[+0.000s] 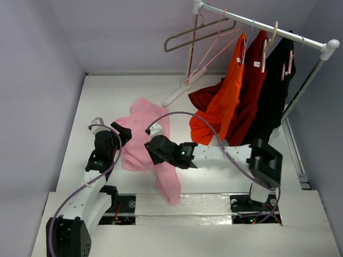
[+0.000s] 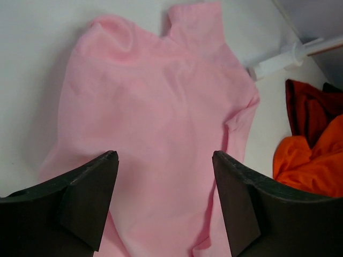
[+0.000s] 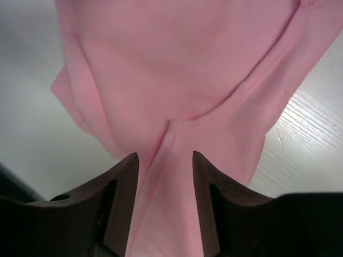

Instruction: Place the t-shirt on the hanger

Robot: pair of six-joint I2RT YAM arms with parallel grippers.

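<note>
The pink t-shirt (image 1: 139, 144) lies spread and creased on the white table, its lower part trailing past the front edge. My left gripper (image 1: 120, 131) is open above its left side; the left wrist view looks down on the cloth between the fingers. My right gripper (image 1: 153, 155) hangs open over the shirt's middle right, and the right wrist view shows a folded strip of the cloth (image 3: 171, 139) beneath its fingers. An empty grey hanger (image 1: 182, 44) and a pink hanger (image 1: 211, 58) hang at the rack's left end.
The rail (image 1: 257, 23) carries orange (image 1: 211, 118), dark red (image 1: 246, 91) and black (image 1: 273, 101) garments at the right, some reaching down to the table. The rack's white foot (image 1: 174, 96) lies behind the shirt. Bare table (image 1: 88, 96) is free at the back left.
</note>
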